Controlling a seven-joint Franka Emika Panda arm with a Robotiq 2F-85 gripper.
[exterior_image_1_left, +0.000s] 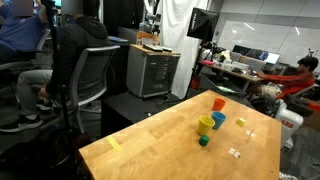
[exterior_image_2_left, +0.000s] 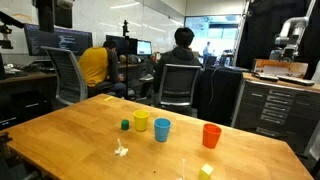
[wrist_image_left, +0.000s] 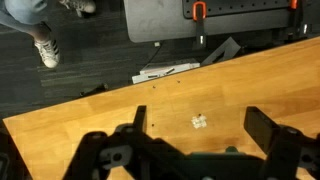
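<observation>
Three cups stand on the wooden table: a yellow cup (exterior_image_2_left: 141, 120), a blue cup (exterior_image_2_left: 162, 129) and a red cup (exterior_image_2_left: 211, 135). By the yellow one is a small green object (exterior_image_2_left: 125, 125). A white branching piece (exterior_image_2_left: 121, 149) lies nearer the front, and a yellow block (exterior_image_2_left: 206, 172) is at the right. The wrist view has my gripper open, its black fingers spread wide with nothing held. A small white piece (wrist_image_left: 199, 121) appears on the tabletop between and beyond them. No cups show in that view.
Bare wood covers much of the table (exterior_image_1_left: 140, 150), with a yellow strip (exterior_image_1_left: 113, 143) near one edge. Chairs and a seated person (exterior_image_1_left: 70, 60) are beside it. In the wrist view, a grey surface (wrist_image_left: 165, 22) lies beyond the table edge.
</observation>
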